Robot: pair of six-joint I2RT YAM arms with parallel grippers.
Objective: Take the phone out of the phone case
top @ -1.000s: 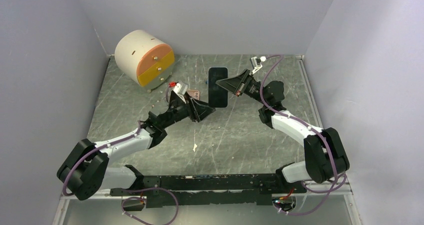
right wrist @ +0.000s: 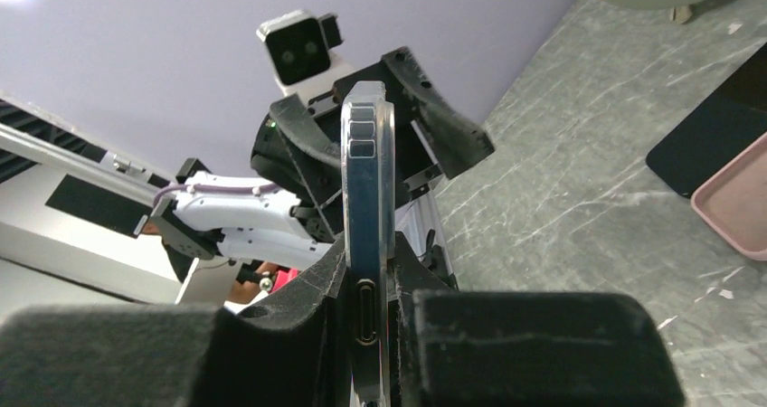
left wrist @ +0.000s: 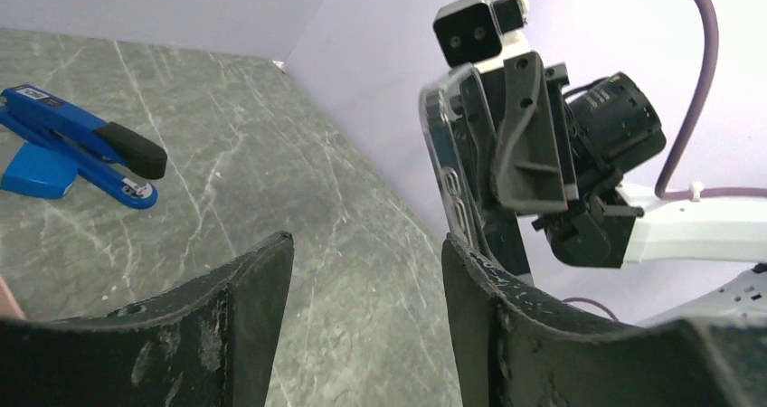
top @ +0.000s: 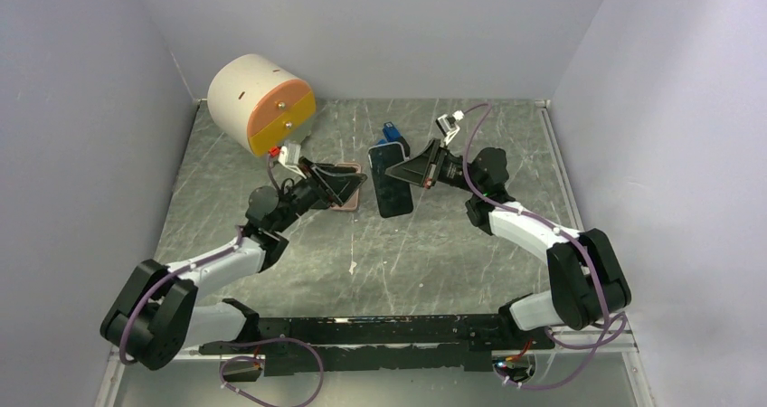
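Observation:
A dark phone (top: 392, 194) hangs above the table, tilted slightly in the top view. Its edge faces the camera in the right wrist view, wrapped in a clear case (right wrist: 387, 167). My right gripper is shut on the cased phone, a finger on each side. In the top view that gripper (top: 396, 172) reaches in from the right. Left of the phone, and not touching it, is my left gripper (top: 362, 179). Its fingers (left wrist: 258, 285) stand apart with only bare table visible between them.
On the table under my left gripper lies a pink tray-like piece (right wrist: 737, 199), beside a flat black object (right wrist: 714, 131). A blue stapler (left wrist: 81, 140) lies behind the phone. A white rounded cabinet (top: 253, 99) stands back left. The front table area is clear.
My left gripper has gone from the phone's lower left edge back and leftward. The held phone shifted slightly left and toward the front, and became tilted.

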